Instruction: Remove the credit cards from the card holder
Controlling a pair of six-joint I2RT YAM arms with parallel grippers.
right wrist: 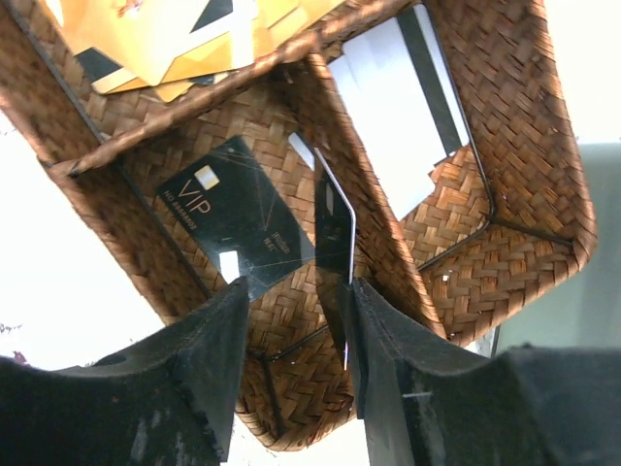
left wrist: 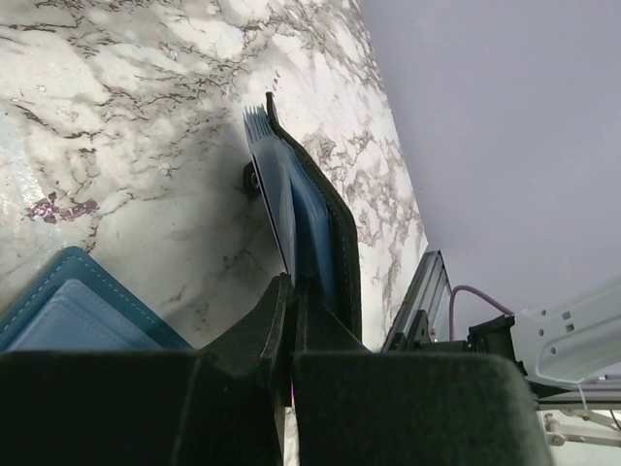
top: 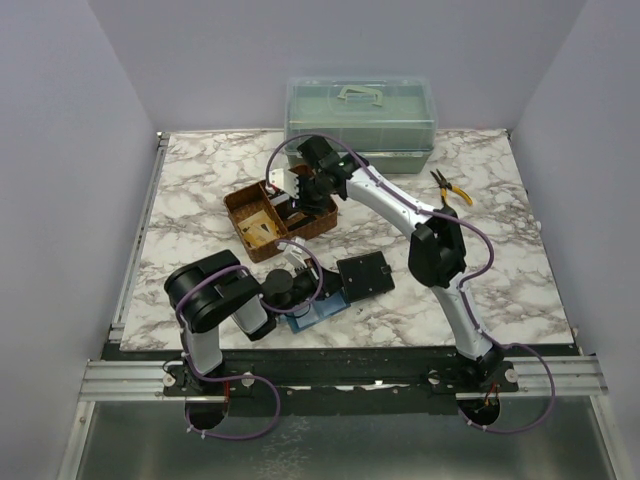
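The black card holder [top: 366, 275] lies right of my left gripper; in the left wrist view it stands tilted, blue inside [left wrist: 310, 223], at my shut left gripper; whether its fingers pinch anything is unclear. A blue holder piece [left wrist: 78, 311] lies beside it. My right gripper is over a woven basket [right wrist: 136, 233], part open. A thin dark card [right wrist: 333, 233] stands on edge by its right fingertip. A black VIP card [right wrist: 236, 214] lies in one compartment.
Other compartments hold gold cards [right wrist: 165, 39] and white cards [right wrist: 388, 97]. A green lidded box [top: 360, 110] stands behind the basket; yellow pliers [top: 455, 190] lie at the right. The table's right side is clear except for the pliers.
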